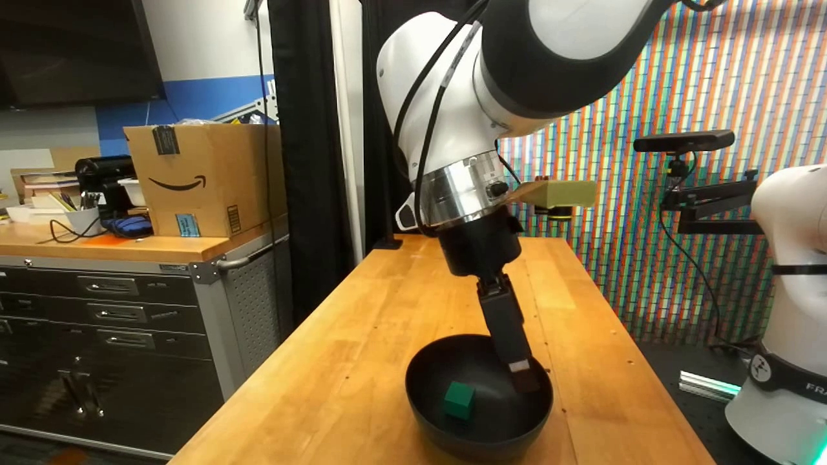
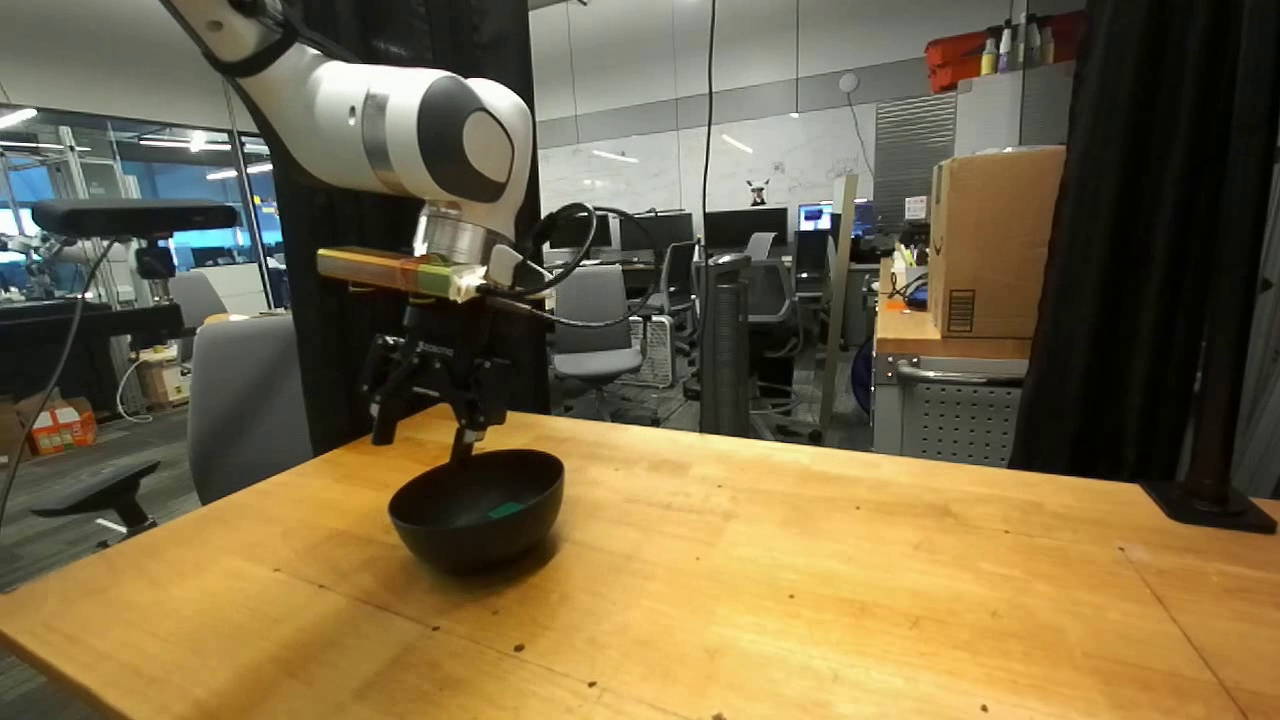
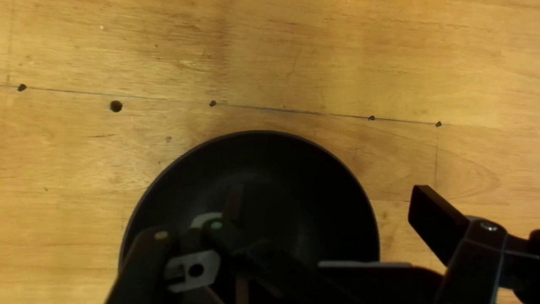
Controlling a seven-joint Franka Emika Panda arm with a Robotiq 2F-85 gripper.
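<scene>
A black bowl (image 1: 434, 434) stands upright on the wooden table, and a green cube (image 1: 459, 399) lies inside it. In exterior view 2 only part of the cube (image 2: 505, 510) shows above the near rim. My gripper (image 2: 422, 439) is open, tilted downward at the bowl's edge, with its fingers wide apart. From the wrist, one of its fingers (image 3: 438, 220) appears over bare table beyond the bowl (image 3: 283, 152), while the other overlaps the bowl's interior. Whether either finger touches the rim I cannot tell. The cube is hidden in the wrist view.
The wooden table (image 2: 840, 564) is bare around the bowl, with wide free room to its right in exterior view 2. A cardboard box (image 1: 182, 182) sits on a separate workbench. A second white arm (image 1: 791, 310) stands beyond the table's right edge.
</scene>
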